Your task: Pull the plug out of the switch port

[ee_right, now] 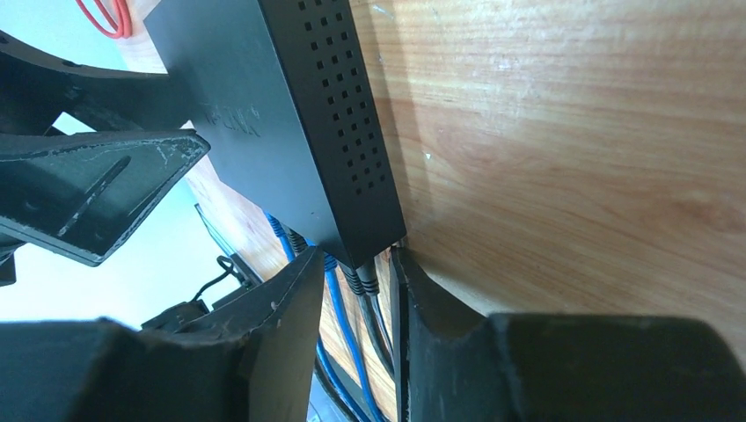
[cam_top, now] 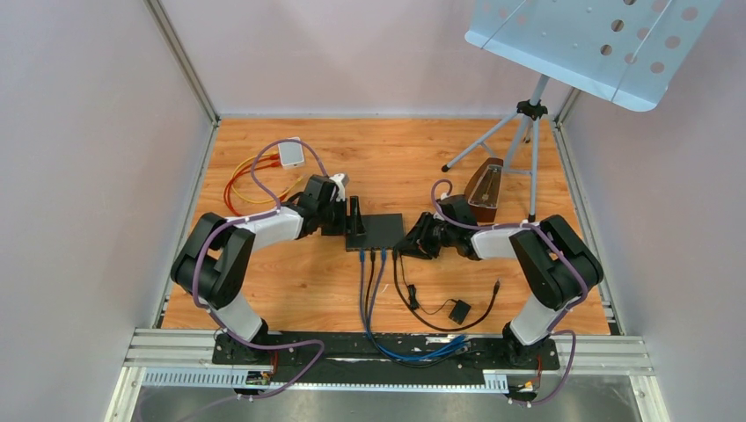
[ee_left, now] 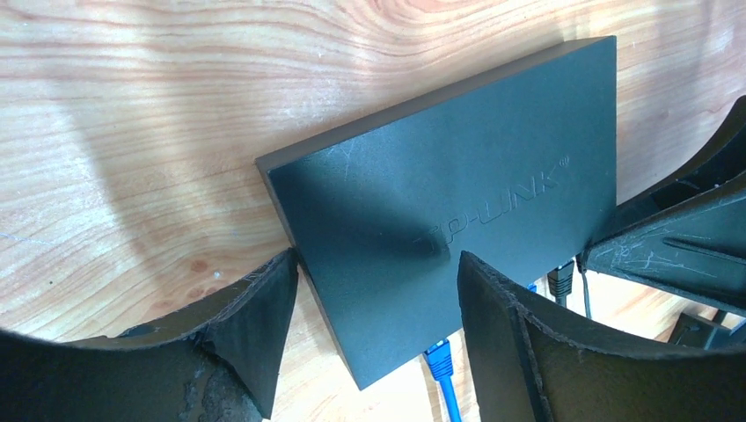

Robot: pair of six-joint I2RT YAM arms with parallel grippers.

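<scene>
The black switch [cam_top: 380,229] lies flat on the wooden table, its ports along the near side. Several plugs sit in that side, including a blue plug [ee_left: 437,356] and a black plug [ee_right: 368,277] at the right-hand end. My left gripper is parted over the switch's left end; one fingertip is by the short edge, the other over the top. Whether it touches cannot be told. At the right front corner my right gripper stands part open, its fingertips on either side of that corner near the black plug. No grip on the plug shows.
Cables [cam_top: 369,303] run from the switch toward the near edge, beside a small black adapter [cam_top: 459,311]. A white box [cam_top: 291,153] with red and yellow cables sits at back left. A brown metronome [cam_top: 485,188] and a stand [cam_top: 534,110] occupy the back right.
</scene>
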